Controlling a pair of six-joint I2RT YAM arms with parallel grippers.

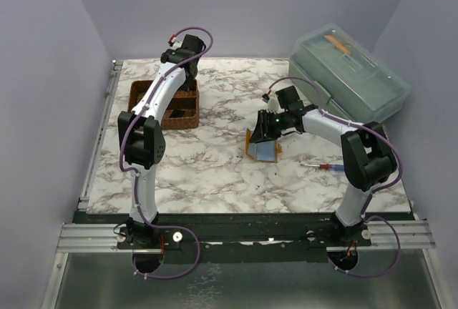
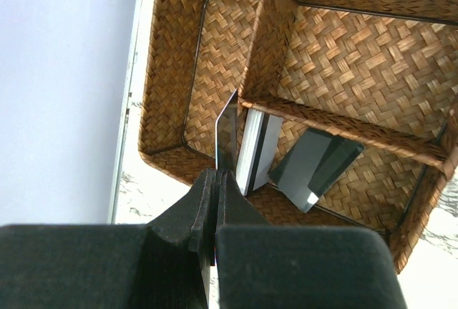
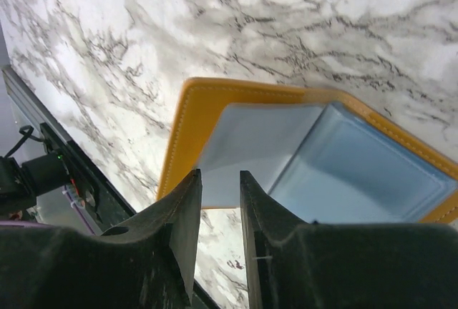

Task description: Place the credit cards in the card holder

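Note:
A thin dark card (image 2: 227,137), seen almost edge-on, stands up from the tips of my left gripper, which is shut on it above the woven basket (image 2: 408,248). Inside one basket compartment lie a white-edged card stack (image 2: 250,150) and a dark grey card (image 2: 304,169). The orange card holder (image 1: 249,141) with its pale blue inside is spread open on the table. Over its raised left flap (image 3: 229,144) my right gripper is partly open, a gap showing between its fingertips and nothing visibly held.
A lidded green storage box (image 1: 347,73) fills the back right. A blue-and-red screwdriver (image 1: 323,167) lies right of the holder. Clear marble table (image 1: 215,116) separates the basket from the holder.

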